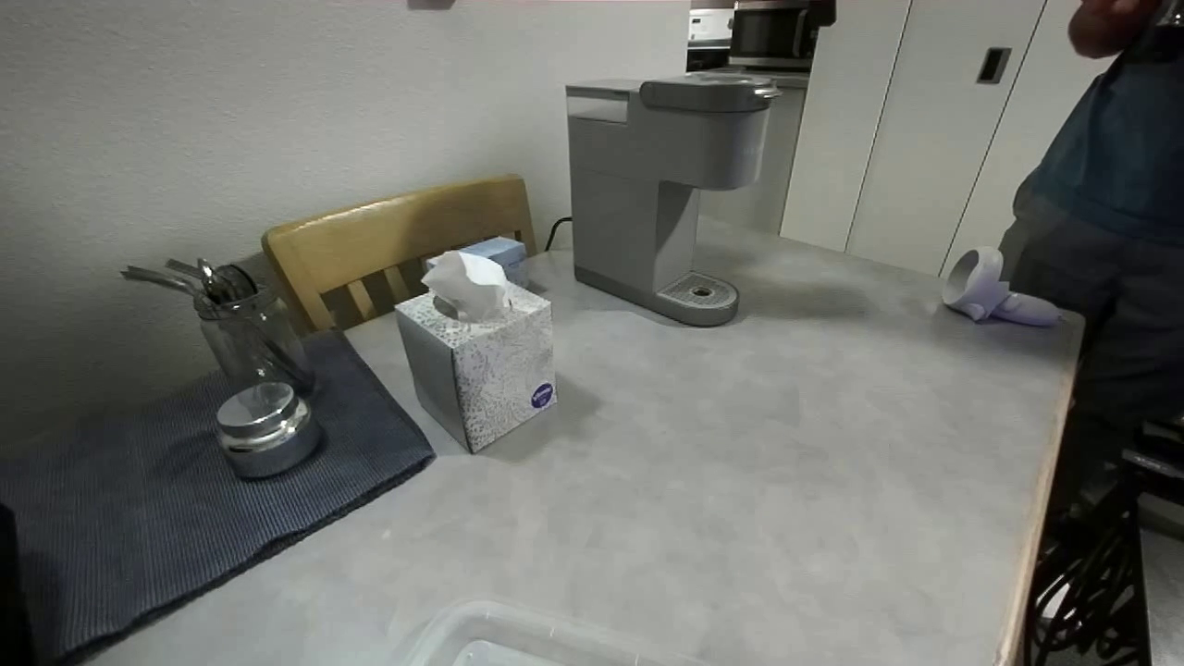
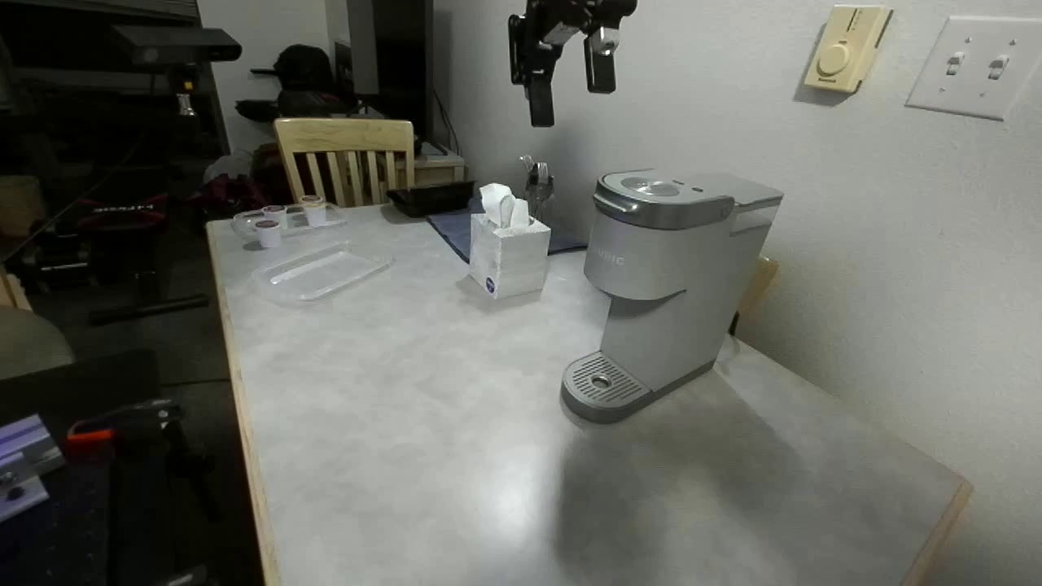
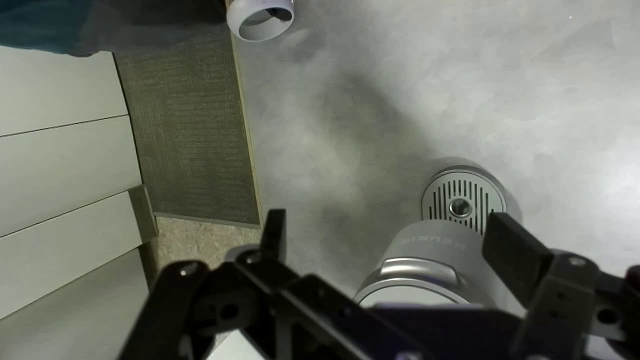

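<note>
My gripper is open above the coffee maker, with no object held between its fingers. In the wrist view the grey coffee maker [image 3: 414,270] shows from above, partly covered by the dark gripper parts; its round slotted drip tray [image 3: 463,201] is bare. Exterior view 2 shows the gripper [image 2: 571,93] high in the air at the top, its fingers apart, clear of everything on the table. The same coffee maker [image 2: 664,244] stands upright with its lid down. Exterior view 1 does not show the gripper.
A tissue box [image 2: 509,259] stands near the coffee maker. Several small pods [image 2: 269,233] and a clear tray [image 2: 327,273] sit at the far end. A white ring-shaped device [image 1: 982,290] lies by the table edge, beside a person [image 1: 1093,189]. Mid-table is clear.
</note>
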